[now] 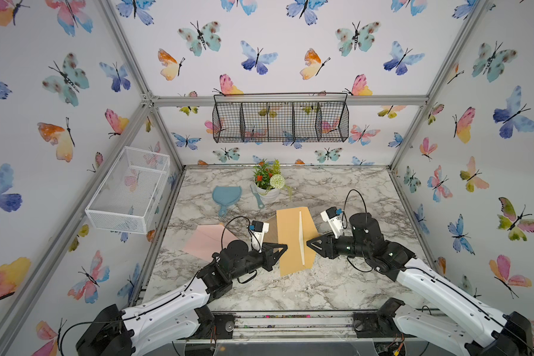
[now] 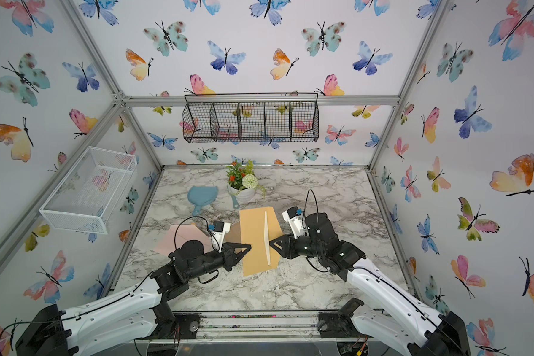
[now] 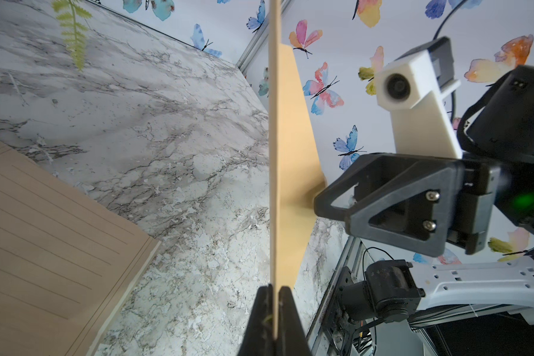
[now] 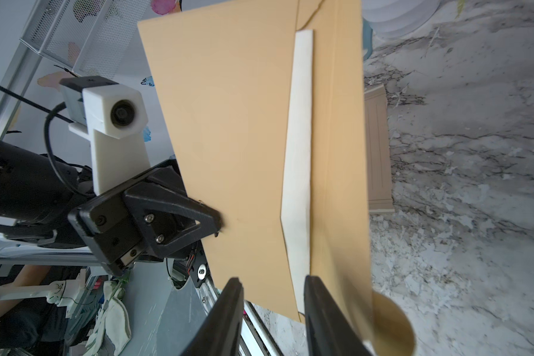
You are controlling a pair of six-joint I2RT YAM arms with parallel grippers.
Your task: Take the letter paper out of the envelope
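Observation:
A tan envelope (image 1: 289,243) is held up off the table, its left edge pinched by my left gripper (image 1: 285,246). In the left wrist view it stands edge-on between the shut fingers of that gripper. White letter paper (image 4: 297,172) shows as a narrow strip in the envelope's opening, the rest hidden inside. At the flap side, my right gripper (image 1: 309,242) reaches up to the envelope. Its dark fingers (image 4: 226,314) are apart in the right wrist view, in front of the opening, and the paper does not appear gripped.
A brown lined pad (image 3: 53,243) lies on the table behind the envelope. Left of it is a pink envelope (image 1: 200,241). A blue dustpan (image 1: 226,197), small brush (image 1: 257,197) and flower pot (image 1: 269,191) stand farther back. The table's right side is clear.

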